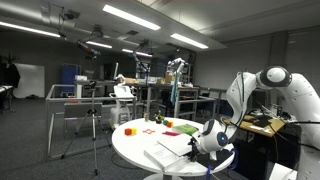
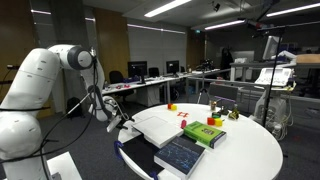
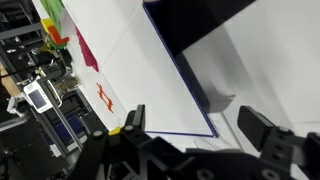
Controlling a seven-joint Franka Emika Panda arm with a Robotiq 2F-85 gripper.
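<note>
A white panel [image 3: 150,65] with a thin blue edge, looking like a box lid, stands tilted in the wrist view. Its corner reaches in between the fingers of my gripper, which are wide apart; whether they touch it cannot be told. In exterior view 2 the same panel [image 2: 160,127] leans above a dark, blue-rimmed opening, with my gripper [image 2: 122,126] low at its left edge. From the other side, in exterior view 1, my gripper [image 1: 194,153] is close to the tabletop beside the white panel [image 1: 174,145].
A dark blue patterned book [image 2: 178,156] and a green book [image 2: 204,134] lie on the round white table [image 2: 245,155]. Small red and yellow items [image 2: 215,121] sit farther back. The table's right side is clear. A tripod [image 1: 94,120] stands off the table.
</note>
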